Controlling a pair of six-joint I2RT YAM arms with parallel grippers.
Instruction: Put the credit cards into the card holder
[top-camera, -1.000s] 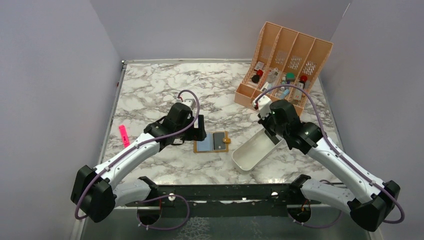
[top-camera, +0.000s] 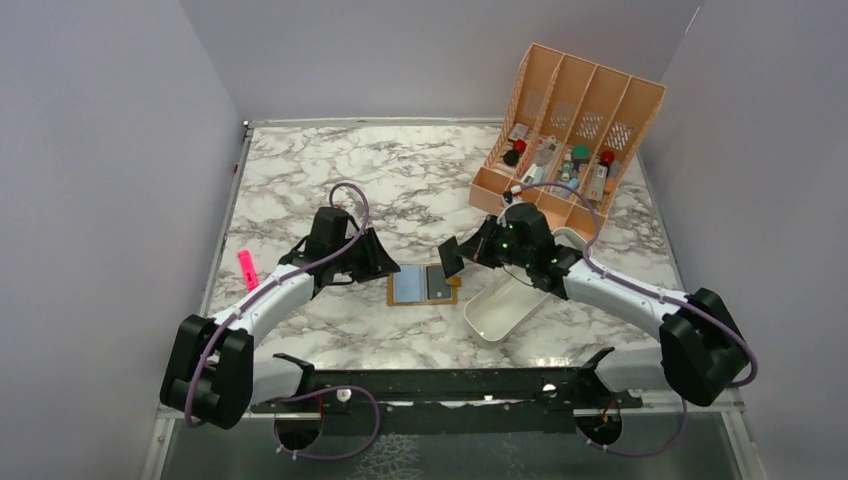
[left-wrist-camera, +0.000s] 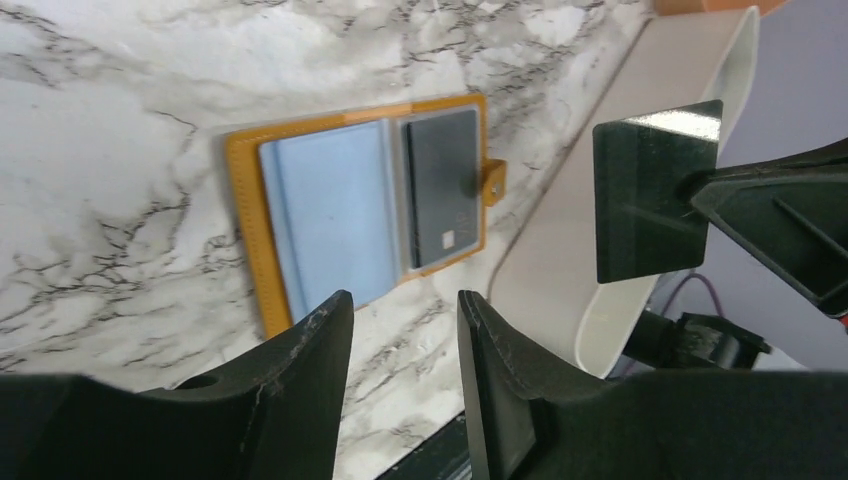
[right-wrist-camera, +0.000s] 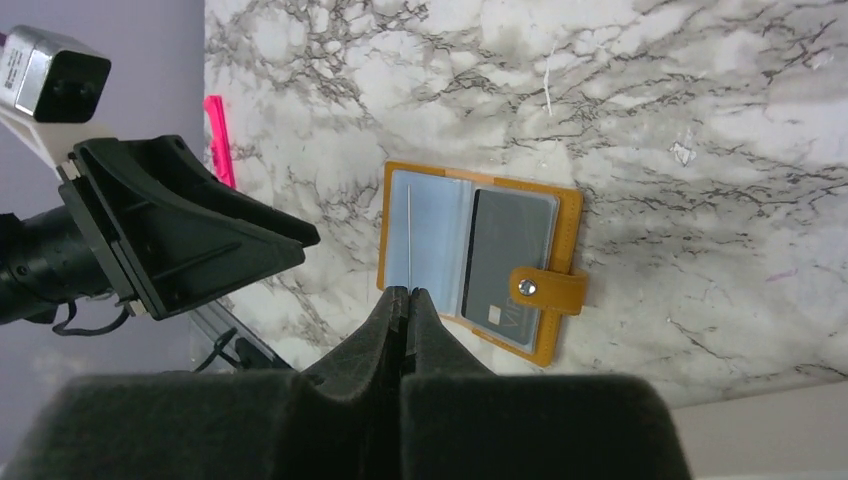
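My right gripper (top-camera: 466, 250) is shut on a dark card (top-camera: 449, 258), held above the right side of the open card holder (top-camera: 424, 303). In the right wrist view this card (right-wrist-camera: 409, 235) shows edge-on as a thin line, upright between the fingertips. The left wrist view shows the broad dark face of the card (left-wrist-camera: 640, 200). The holder (left-wrist-camera: 245, 190) lies flat, tan-edged, with a pale blue left sleeve and a dark VIP card (right-wrist-camera: 507, 255) under its right sleeve. Left of it, my left gripper hangs open with a narrowed, empty gap.
A long white bin (top-camera: 497, 315) stands right of the holder, its middle hidden under the right arm. Behind it is an orange compartment organizer (top-camera: 490, 185) with small items. A pink object (top-camera: 247, 270) lies far left. Back-left table surface is clear.
The right gripper has come up from the white bin, bringing the dark card leftward to the holder. The left gripper has shifted slightly left and turned.
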